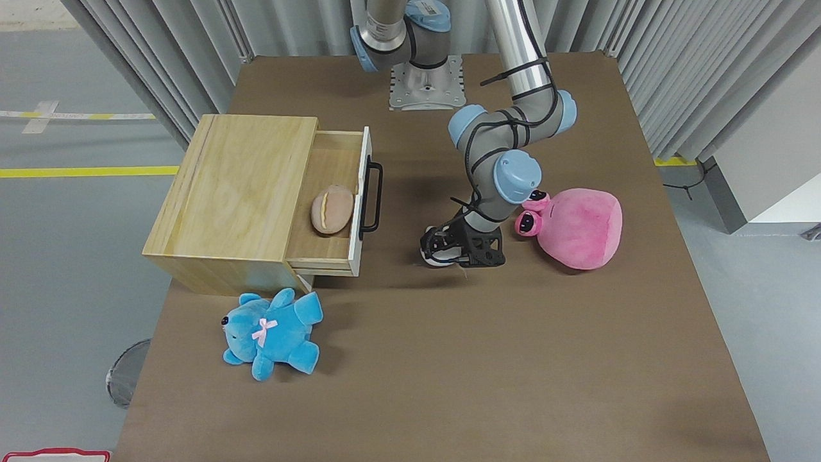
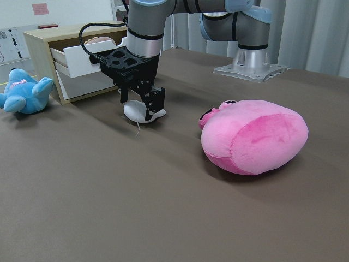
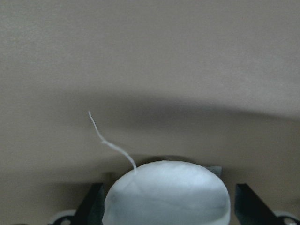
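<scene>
A small white plush with a thin thread tail (image 2: 134, 112) lies on the table beside the open drawer. My gripper is down over it, fingers either side of its rounded body in the wrist view; whether they press on it I cannot tell. In the front view the black gripper housing mostly covers the plush. The drawer (image 1: 329, 158) of the wooden cabinet (image 1: 223, 185) stands pulled out, a tan bun-like object (image 1: 331, 208) inside it.
A pink plush (image 1: 577, 227) lies just right of the gripper. A blue teddy bear (image 1: 277, 331) lies in front of the cabinet. The front right of the brown table (image 1: 539, 362) is clear.
</scene>
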